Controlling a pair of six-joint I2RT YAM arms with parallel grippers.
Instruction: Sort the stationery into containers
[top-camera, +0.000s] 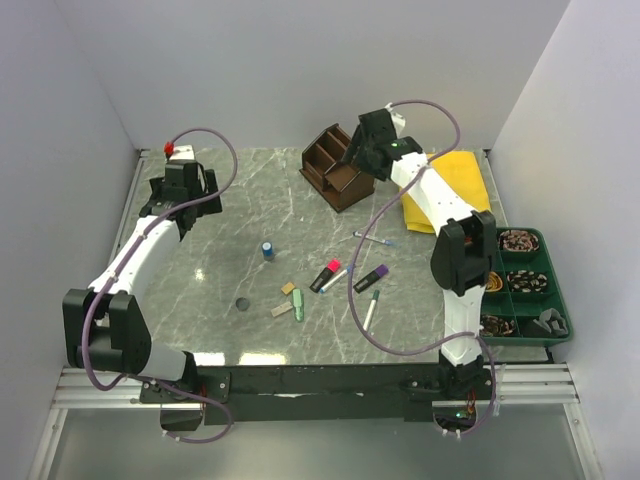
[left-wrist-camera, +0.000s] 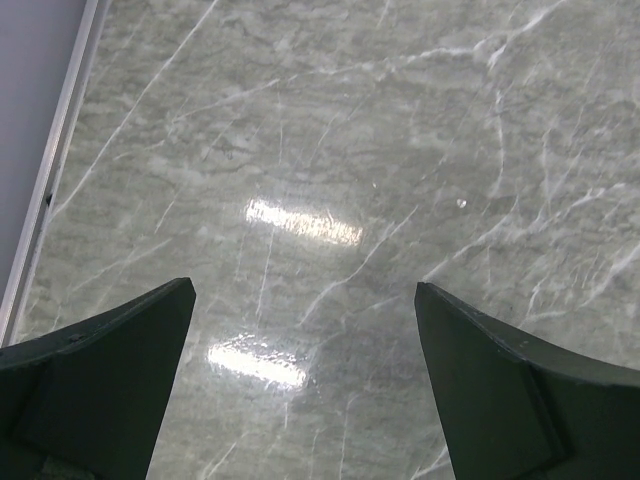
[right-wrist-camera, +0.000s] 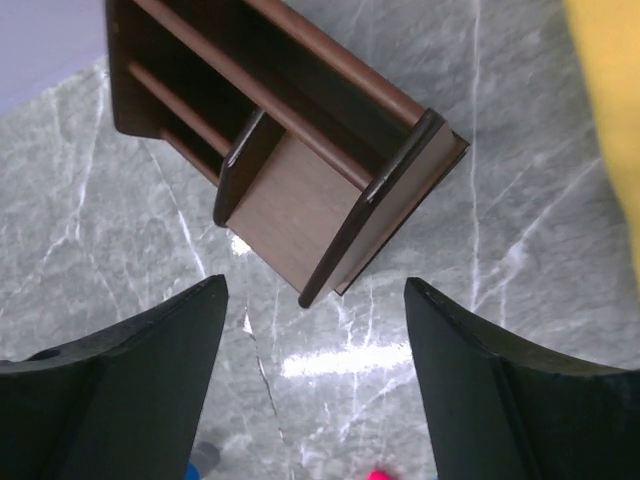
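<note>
A brown wooden organizer (top-camera: 336, 170) with compartments stands at the back middle. My right gripper (top-camera: 352, 150) hangs over its right part; in the right wrist view its fingers are apart, nothing between them, with the organizer (right-wrist-camera: 280, 190) beyond. Loose stationery lies mid-table: a blue-topped cylinder (top-camera: 267, 250), a red-capped marker (top-camera: 322, 277), blue-capped pens, a purple-capped marker (top-camera: 370, 278), a white-and-green pen (top-camera: 371, 310), a green item (top-camera: 298, 304) and small blocks. My left gripper (top-camera: 185, 195) is open over bare table at the left.
A yellow folded cloth (top-camera: 455, 185) lies at the back right. A green divided tray (top-camera: 540, 332) with patterned items sits at the right edge, partly behind the right arm. Walls border the table on three sides. The left part of the table is clear.
</note>
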